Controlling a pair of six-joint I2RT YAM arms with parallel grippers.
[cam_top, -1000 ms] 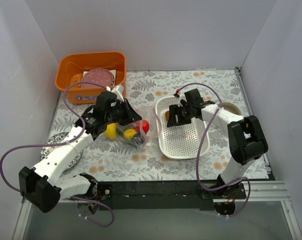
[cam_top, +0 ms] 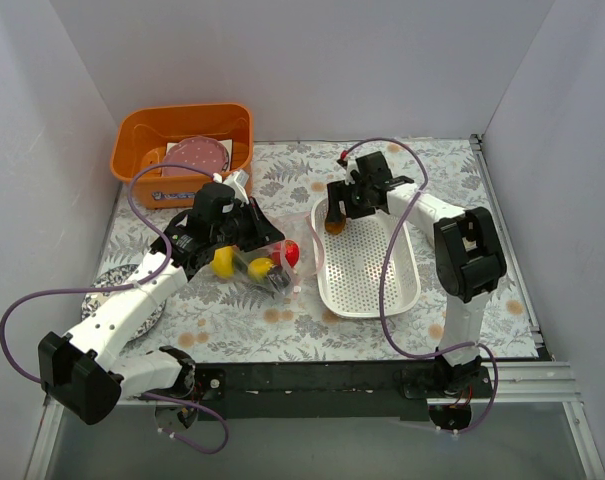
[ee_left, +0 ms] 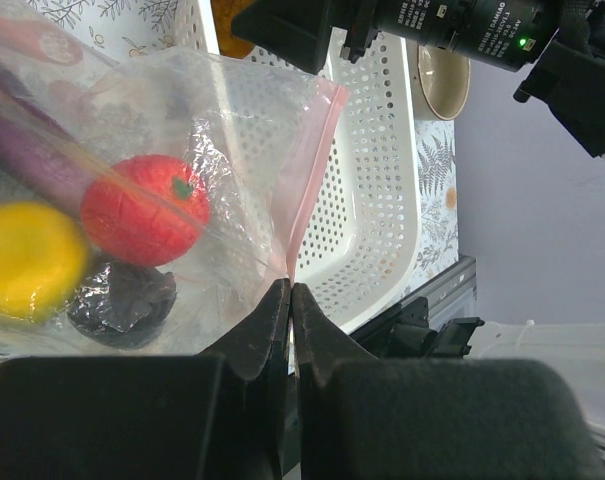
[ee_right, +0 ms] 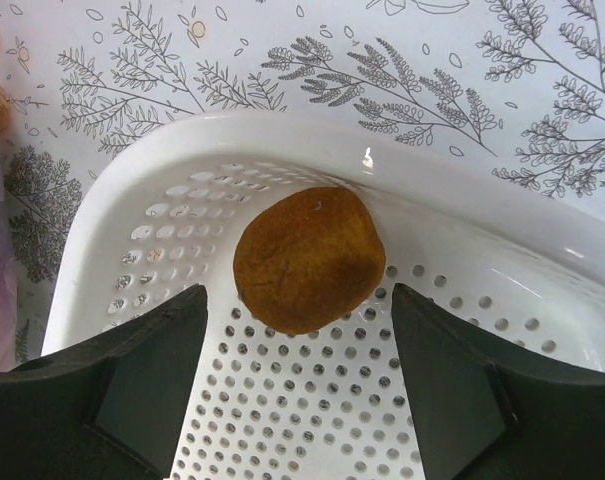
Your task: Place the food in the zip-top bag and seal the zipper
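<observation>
The clear zip bag [ee_left: 232,120] with a pink zipper edge holds a red tomato-like food [ee_left: 147,210], a yellow one [ee_left: 30,262], a dark one [ee_left: 122,303] and a long purple one [ee_left: 27,140]. My left gripper is shut at the bag's edge, the film reaching its fingertips. A brown rounded food piece [ee_right: 310,260] lies in the far left corner of the white perforated basket [ee_right: 282,400]. Above that corner, my right gripper stands part open with the brown piece ahead of its fingertips, nothing held.
An orange bin [cam_top: 182,120] with a pink plate stands at the back left. A patterned plate [cam_top: 117,300] lies at the left, partly under the left arm. Beyond the basket's right side is a tan bowl [ee_left: 444,80]. The basket floor is otherwise clear.
My right gripper has moved left and toward the back, over the brown piece in the basket's corner. The left arm and the bag have stayed put.
</observation>
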